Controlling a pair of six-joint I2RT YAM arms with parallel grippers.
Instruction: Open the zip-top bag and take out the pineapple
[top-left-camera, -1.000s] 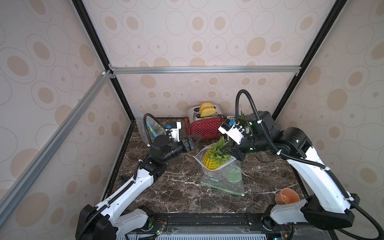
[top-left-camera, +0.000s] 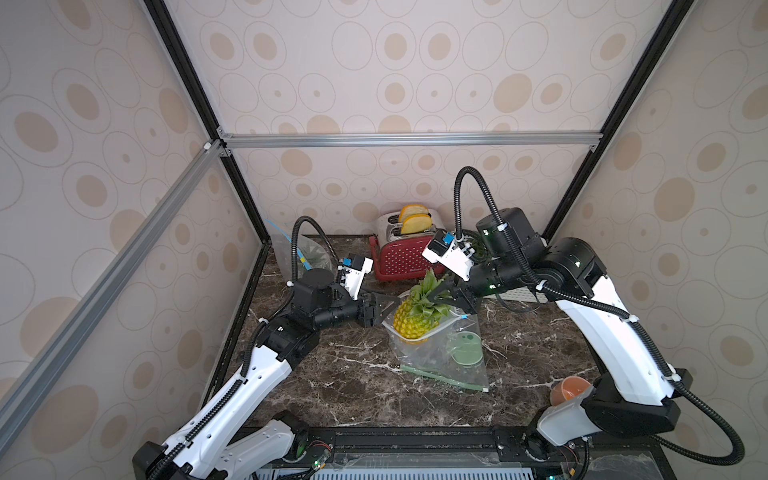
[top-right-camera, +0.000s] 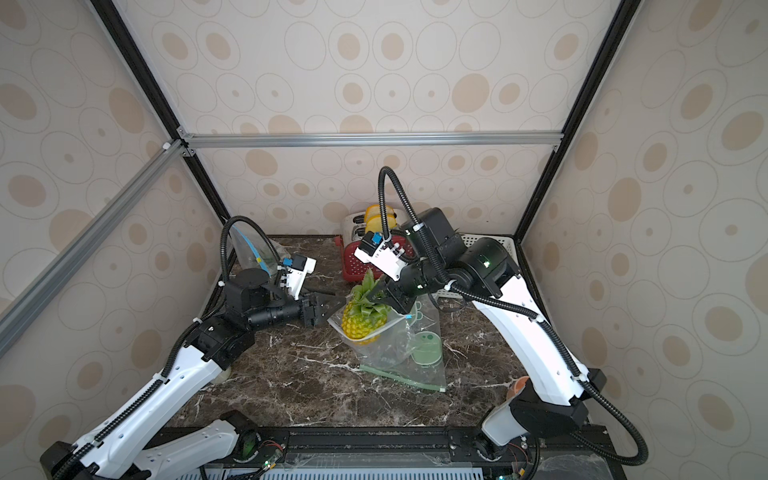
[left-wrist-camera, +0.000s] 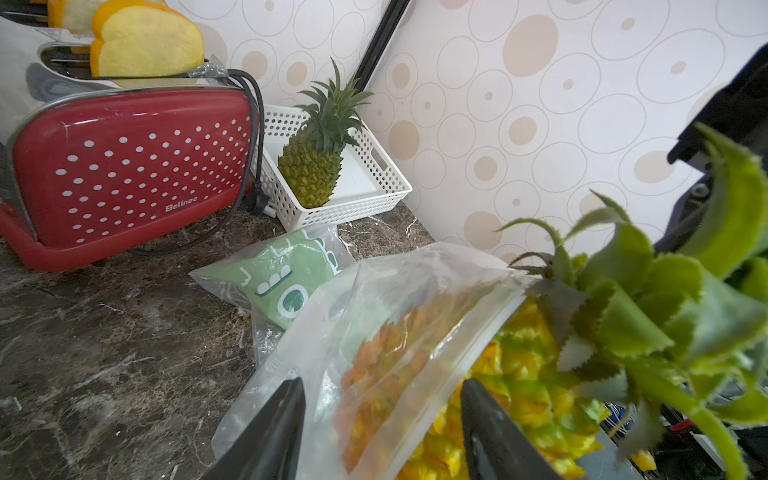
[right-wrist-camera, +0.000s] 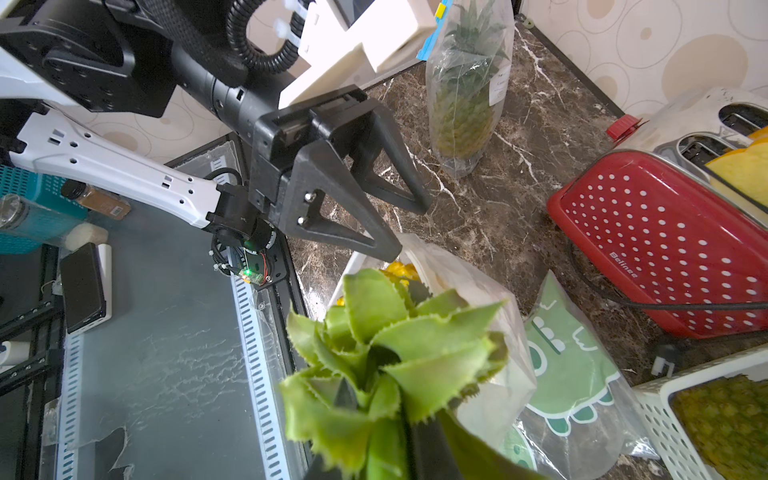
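Observation:
A yellow pineapple (top-left-camera: 411, 319) with a green crown leans in the mouth of the clear zip top bag (top-left-camera: 456, 368), its lower body behind the plastic. My right gripper (top-left-camera: 441, 289) is shut on its leafy crown (right-wrist-camera: 400, 352); the leaves largely hide those fingers. On the left, my left gripper stands part open at the bag's rim, its dark fingers (left-wrist-camera: 272, 432) spread to either side of the bag's edge in the left wrist view. Whether they touch the plastic I cannot tell.
Behind stands a red dotted toaster (left-wrist-camera: 144, 160) holding yellow slices. A white basket (left-wrist-camera: 360, 200) with another pineapple is at the back right. Another bagged pineapple (right-wrist-camera: 464, 104) stands at the back left. An orange cup (top-left-camera: 569, 390) sits at the front right. The front left counter is bare.
The right gripper has moved left and up with the pineapple's crown, and the pineapple has shifted left with it. The left gripper has come down and left, now beside the bag's mouth.

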